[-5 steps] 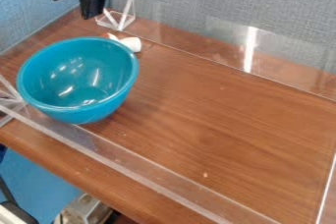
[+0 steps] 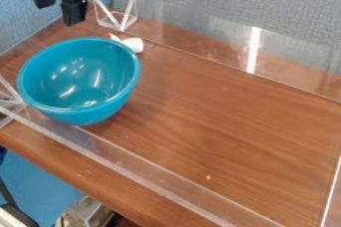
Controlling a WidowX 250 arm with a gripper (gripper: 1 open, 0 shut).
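Note:
My black gripper (image 2: 60, 4) hangs at the top left, high above the back corner of the table; it looks open, with nothing seen between its fingers. Below it a large glossy turquoise bowl (image 2: 80, 82) sits upright on the left part of the wooden table. A small white object (image 2: 130, 44) lies just behind the bowl; what it is I cannot tell.
Clear acrylic frames (image 2: 116, 16) stand at the back corner and at the left edge. A clear strip (image 2: 253, 52) runs along the back, another along the front left. The middle and right of the table are bare.
My gripper has shifted slightly in the top left corner, a little lower than about a second ago. The bowl and white object have not moved.

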